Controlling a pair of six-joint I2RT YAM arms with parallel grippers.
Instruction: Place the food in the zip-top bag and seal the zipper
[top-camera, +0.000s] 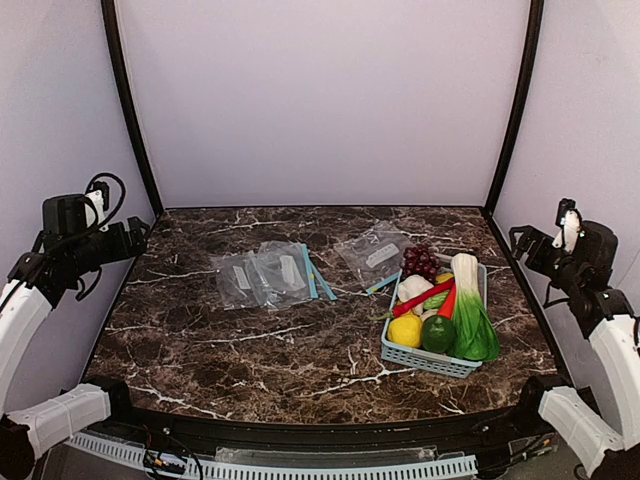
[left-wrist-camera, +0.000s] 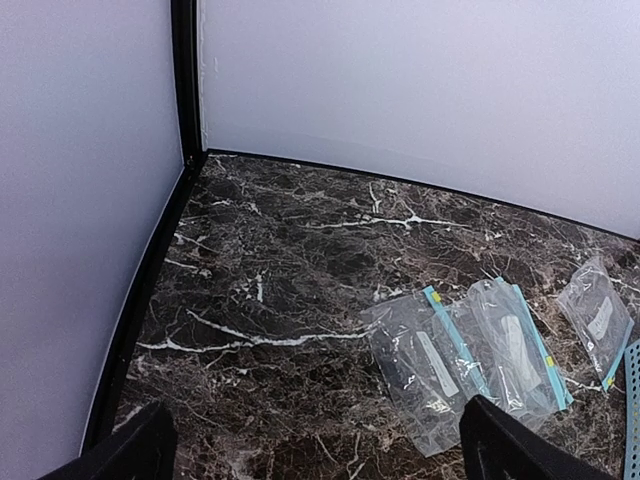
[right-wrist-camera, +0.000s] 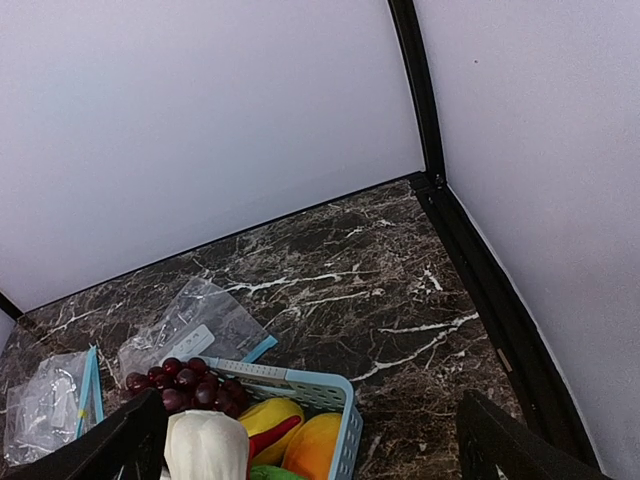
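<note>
Clear zip top bags with blue zipper strips lie flat on the dark marble table: two overlapping at centre-left (top-camera: 280, 275), another (top-camera: 370, 250) behind the basket. A light blue basket (top-camera: 430, 362) on the right holds grapes (top-camera: 420, 262), a lemon (top-camera: 405, 330), a dark green round vegetable (top-camera: 438, 334), a long leafy vegetable (top-camera: 474, 330), red peppers and other produce. My left gripper (top-camera: 133, 238) hangs open and empty above the table's left edge, facing the bags. My right gripper (top-camera: 525, 243) hangs open and empty above the right edge, near the basket.
White walls bound the table (top-camera: 200, 360) at back and sides, with black edge strips (left-wrist-camera: 190, 100). The left part and front middle of the tabletop are otherwise clear, as is the back right corner behind the basket (right-wrist-camera: 340, 430).
</note>
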